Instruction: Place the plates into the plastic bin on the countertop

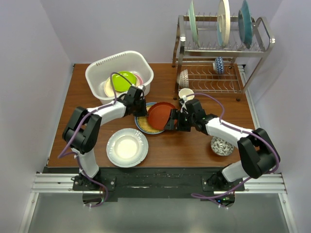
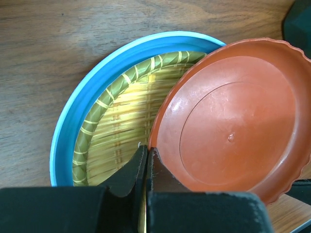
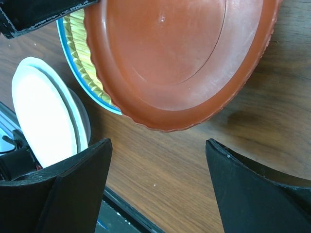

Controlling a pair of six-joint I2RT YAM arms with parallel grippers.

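Note:
A reddish-brown plate (image 1: 160,115) is tilted over a yellow woven plate (image 2: 121,131), which lies in a blue-rimmed plate (image 2: 65,126). At the brown plate's left rim, my left gripper is shut on it, its fingers pressed together at the edge. On the plate's other side, my right gripper stands open with nothing between its fingers; the plate's rim is just beyond them. White plates (image 1: 127,147) are stacked at the front left. The white plastic bin (image 1: 94,76) at the back left holds a green plate (image 1: 124,81) and others.
A metal dish rack (image 1: 182,48) with upright plates and cups stands at the back right. A dark green cup, white inside, sits just behind my right gripper, and a patterned bowl (image 1: 222,146) lies by the right arm. The front middle of the counter is bare.

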